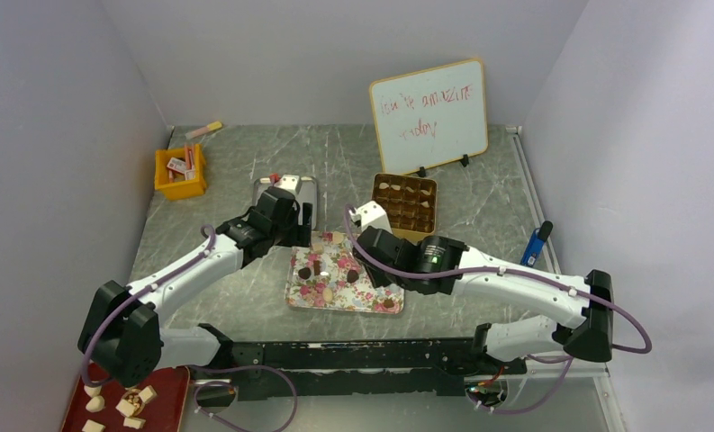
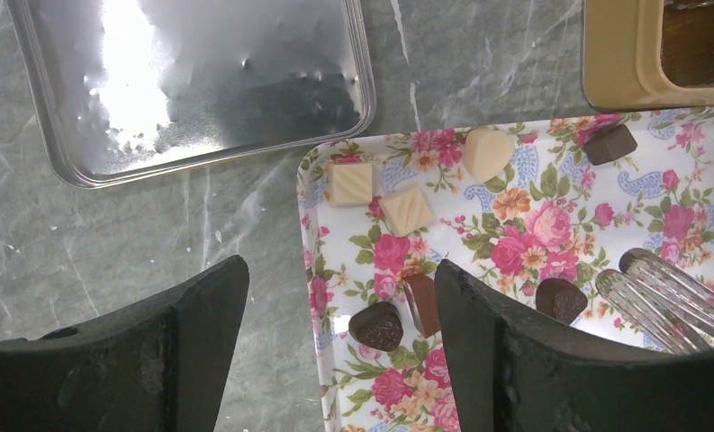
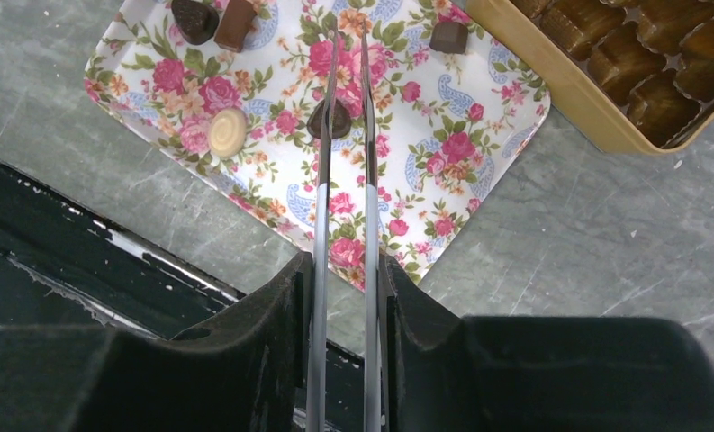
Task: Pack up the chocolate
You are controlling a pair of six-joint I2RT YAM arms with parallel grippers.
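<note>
A floral tray (image 1: 299,297) holds scattered chocolates: white squares (image 2: 350,184), a cream heart (image 2: 487,153), dark pieces (image 2: 375,326), a brown bar (image 3: 235,24), a round cream piece (image 3: 227,132). The gold box (image 1: 405,205) with brown compartments stands behind, a few pale pieces in it. My left gripper hangs open above the tray's left part, nothing between its fingers. My right gripper has long metal tweezer tips over a dark chocolate (image 3: 339,126), slightly apart, with nothing visible gripped.
A metal tray (image 2: 200,81) lies behind the floral tray. A yellow bin (image 1: 180,184) sits far left, a whiteboard (image 1: 429,117) at the back, a blue object (image 1: 535,243) at right. A red tray (image 1: 123,405) is at lower left.
</note>
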